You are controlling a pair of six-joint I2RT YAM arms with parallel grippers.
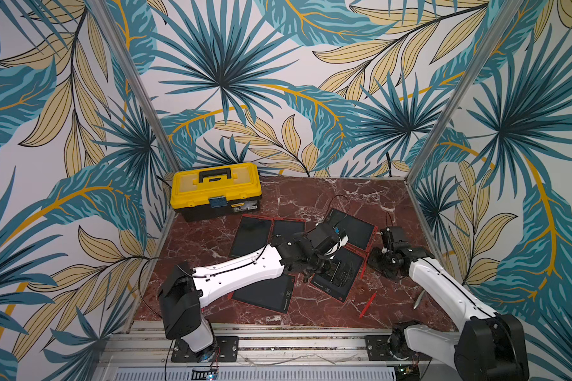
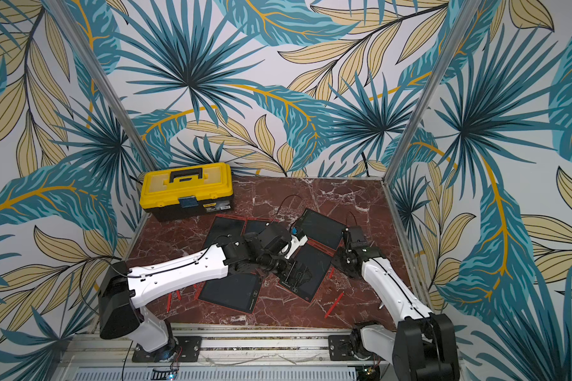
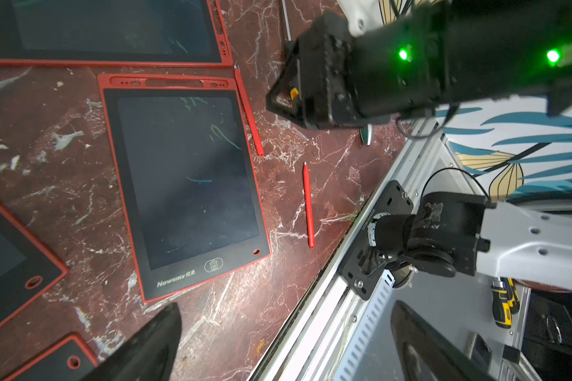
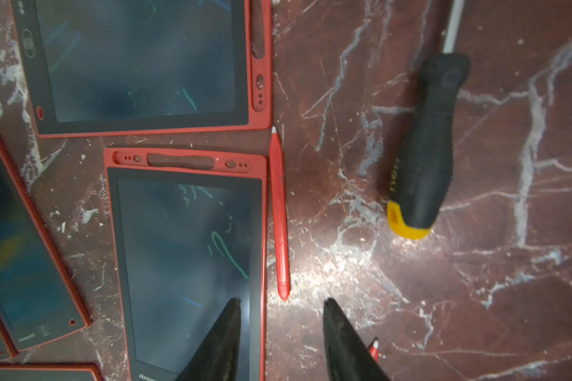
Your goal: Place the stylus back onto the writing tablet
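A red stylus [image 4: 279, 216] lies on the marble table along the right edge of a red-framed writing tablet [image 4: 187, 254]. My right gripper points down above the stylus's lower end, its fingers parted and nothing between them. From the left wrist view, the right gripper is just right of that stylus [image 3: 248, 111]. A second red stylus [image 3: 308, 206] rests nearer the table's front edge. My left gripper is wide open and empty; in the top left view it hovers over the tablet [image 1: 340, 289], covering part of it.
A screwdriver [image 4: 425, 146] with a black and yellow handle lies right of the stylus. Other tablets surround this one, such as the one behind [image 4: 146, 63]. A yellow toolbox [image 1: 216, 190] stands at the back left.
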